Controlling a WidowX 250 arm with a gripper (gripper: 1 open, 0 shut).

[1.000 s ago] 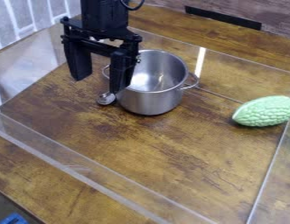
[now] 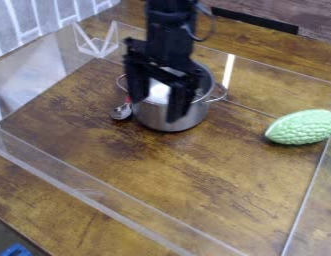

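Note:
My black gripper (image 2: 161,90) hangs over the steel pot (image 2: 181,120), blurred, its body hiding much of the pot's inside. It stands open, its lower parts around the pot's near left side. A small metal utensil, perhaps a spoon (image 2: 121,111) lies on the wood just left of the pot. A pale green, bumpy vegetable-like object (image 2: 297,127) lies at the right.
The wooden table (image 2: 154,190) is otherwise bare in front and to the right of the pot. Clear low walls (image 2: 101,200) edge the work area. A blue object (image 2: 10,245) is cut off at the lower left corner.
My gripper has moved right from left of the pot to over it, and somewhat lower. The pot and green object look unmoved.

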